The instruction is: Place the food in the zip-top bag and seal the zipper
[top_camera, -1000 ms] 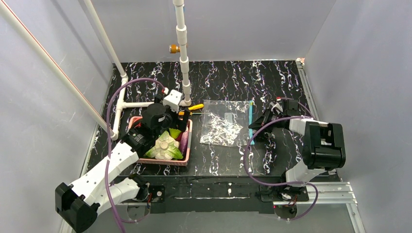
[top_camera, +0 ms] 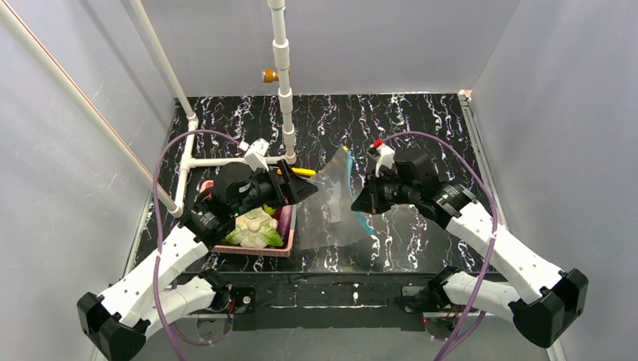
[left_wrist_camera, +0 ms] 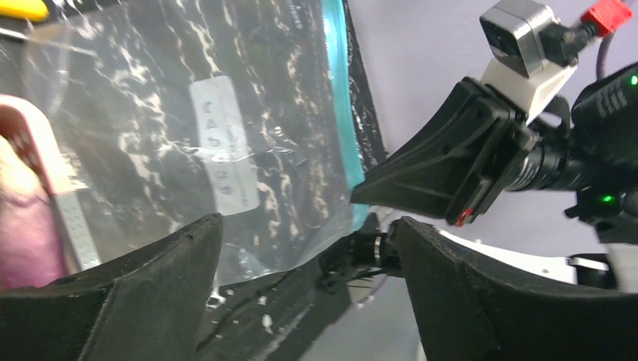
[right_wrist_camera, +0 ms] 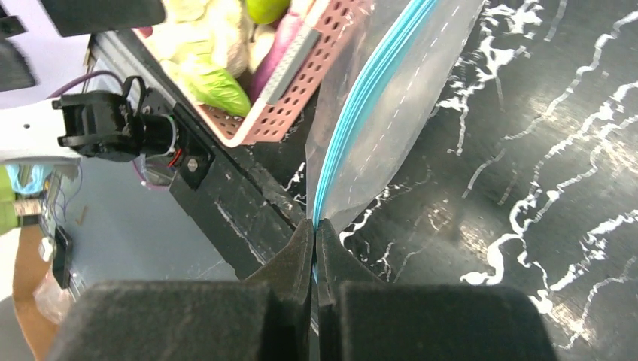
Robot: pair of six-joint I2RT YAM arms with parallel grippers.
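The clear zip bag (top_camera: pixel 331 210), with a blue zipper strip, is lifted between the two arms. My right gripper is shut on that zipper edge. My left gripper (top_camera: pixel 305 189) hangs open at the bag's left side; in the left wrist view its fingers frame the lower part of the bag, not closed on it. The pink basket (top_camera: pixel 259 252) holds food: a cauliflower (top_camera: pixel 248 226), green leafy pieces and a purple eggplant (top_camera: pixel 284 222), partly under the left arm.
White pipes (top_camera: pixel 286 105) stand behind the basket. A yellow-handled tool (top_camera: pixel 297 170) lies by the pipes. The black marble counter is clear at the back and right.
My right gripper has raised the bag's zipper edge and moved it left from lying flat on the counter. My left gripper has shifted slightly right, toward the bag.
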